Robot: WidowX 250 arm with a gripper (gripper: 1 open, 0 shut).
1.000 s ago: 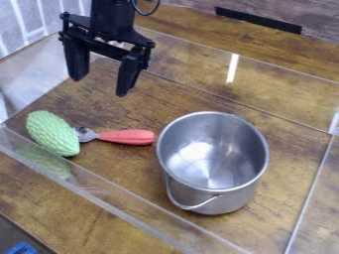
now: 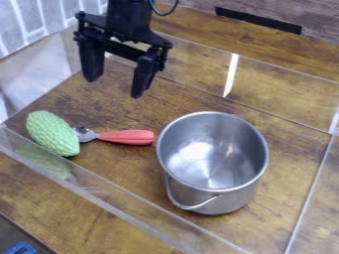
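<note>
My black gripper (image 2: 117, 69) hangs open above the upper left of the wooden floor, its two fingers spread with nothing between them. Below it lie a green bumpy vegetable toy (image 2: 54, 133) and a utensil with a red handle (image 2: 126, 137), whose metal end reaches to the vegetable. A steel pot (image 2: 212, 169) stands at the lower right, upright, with its bail handle hanging down at the front and nothing visible inside.
Clear plastic walls edge the wooden work area along the front left, right and back. The middle and back right of the floor are clear. A blue object (image 2: 16, 248) shows at the bottom left corner.
My gripper has shifted slightly to the right over the last second. The pot, vegetable and utensil have not moved.
</note>
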